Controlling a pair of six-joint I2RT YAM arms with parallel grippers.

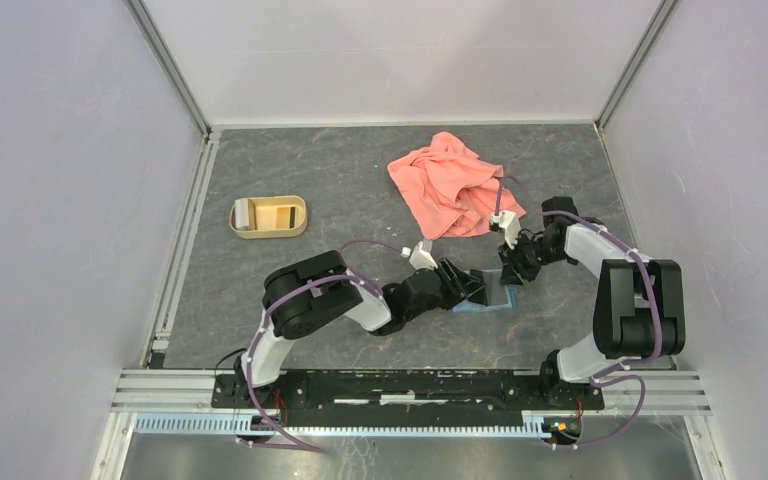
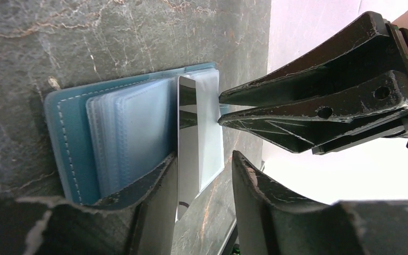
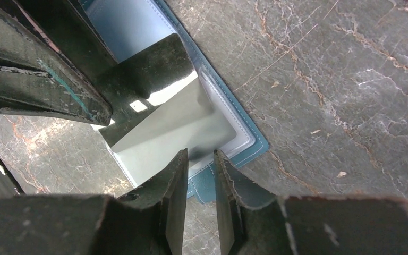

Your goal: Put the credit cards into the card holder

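Observation:
The blue card holder (image 1: pixel 495 302) lies open between both grippers, its sleeves spread. A shiny silver card (image 2: pixel 187 138) is on the clear sleeves, seen edge-on in the left wrist view. My left gripper is part open at the card's near end, one finger close along it; whether it touches I cannot tell. My right gripper has its fingertips a little apart over the holder's edge, with nothing visible held between them.
A tan tray (image 1: pixel 268 230) with cards stands at the left. A pink cloth (image 1: pixel 440 185) lies behind the holder.

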